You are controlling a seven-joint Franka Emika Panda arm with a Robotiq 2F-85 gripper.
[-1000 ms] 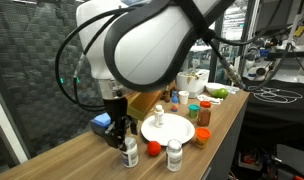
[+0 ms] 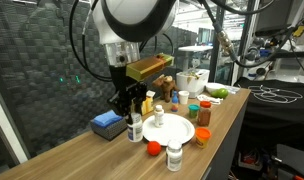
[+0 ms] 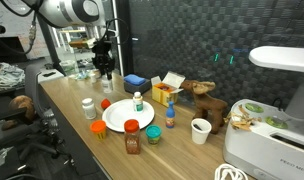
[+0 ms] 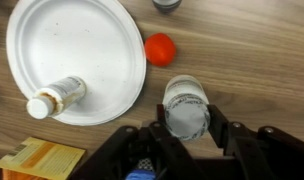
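A white bottle with a silver cap (image 4: 186,117) sits between my fingertips in the wrist view, and my gripper is shut on its top. In exterior view 1 this bottle (image 2: 136,128) hangs upright above the wooden table, left of the white plate (image 2: 176,131). My gripper (image 3: 105,71) is over it in exterior view 2, coming from above. Beside the plate lies a small red ball (image 4: 160,49). A second white bottle (image 2: 174,156) with a silver cap stands nearer the front edge.
On the plate is a white bottle with a white cap. An orange cup (image 3: 98,128), a red-lidded jar (image 3: 133,137) and a teal jar (image 3: 154,137) stand near the plate. A blue bin (image 3: 135,82) and a yellow box (image 3: 169,90) line the back. The table's left part is clear.
In exterior view 1 the held bottle was lower about a second ago and has risen with my gripper. Over the whole second it also shifted slightly right. Other objects stay put.
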